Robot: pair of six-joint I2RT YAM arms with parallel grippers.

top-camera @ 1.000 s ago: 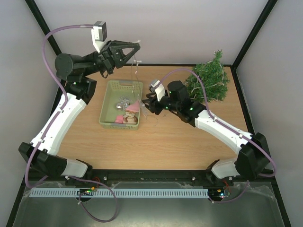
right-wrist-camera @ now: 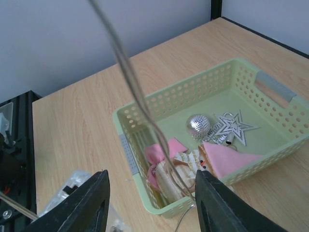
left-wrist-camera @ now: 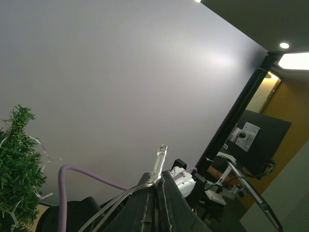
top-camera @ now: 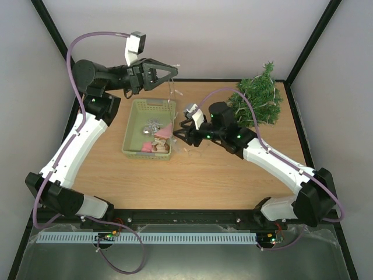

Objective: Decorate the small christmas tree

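High over the table's back left, my left gripper (top-camera: 171,72) is shut on a clear light string (left-wrist-camera: 159,164), whose thin wires hang down past the basket. My right gripper (top-camera: 179,133) is part open beside the basket's right side; in the right wrist view the hanging wires (right-wrist-camera: 159,140) run down between its fingers, and I cannot tell whether they touch. The small tree (top-camera: 256,99) stands at the back right with wire strands on it. A green basket (top-camera: 127,131) holds a silver ball (right-wrist-camera: 198,125), silver stars (right-wrist-camera: 234,126) and pink and cream ornaments (right-wrist-camera: 224,159).
A clear plastic piece (right-wrist-camera: 60,198) appears below the right gripper in its wrist view. The table's front middle (top-camera: 186,186) is clear. Dark frame rails edge the workspace, with walls behind and at the sides.
My left gripper has moved slightly right from one second ago. My right gripper has moved slightly.
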